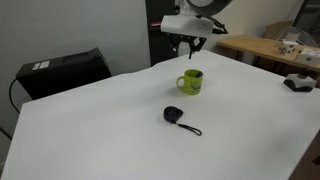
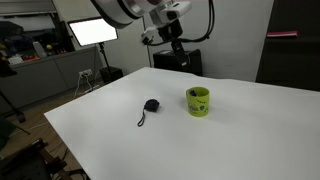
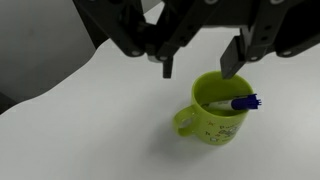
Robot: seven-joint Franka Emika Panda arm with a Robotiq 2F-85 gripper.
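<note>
A green mug (image 1: 189,86) stands upright on the white table, its handle to the left in exterior view 1. Inside it leans a marker (image 3: 237,103) with a white body and a dark blue end reaching past the rim. My gripper is open and empty, held above the table near the mug (image 3: 216,112). In the wrist view the mug lies below the fingertips, toward the right finger (image 3: 231,60). From exterior view 2 the gripper (image 2: 184,61) hangs higher than the mug (image 2: 198,101), apart from it.
A black tape measure (image 1: 173,114) with a wrist strap lies on the table in front of the mug. A black case (image 1: 62,74) sits at the back left. The left and front of the white table (image 1: 90,135) are clear.
</note>
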